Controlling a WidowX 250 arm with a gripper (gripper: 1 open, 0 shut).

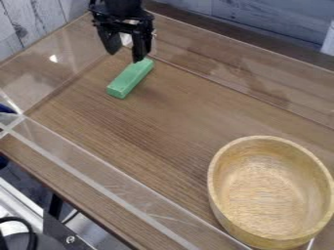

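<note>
My black gripper (123, 37) hangs at the upper left of the camera view, over the table just behind a green block (129, 79), which lies lengthwise on the wood. It stands open, with a small white object partly showing behind it; its exact shape is hidden.
A large tan wooden bowl (268, 189) sits at the lower right. The wooden table (156, 146) is clear in the middle and upper right. Clear strips or edges run along the left, with a dark cable at the lower left corner.
</note>
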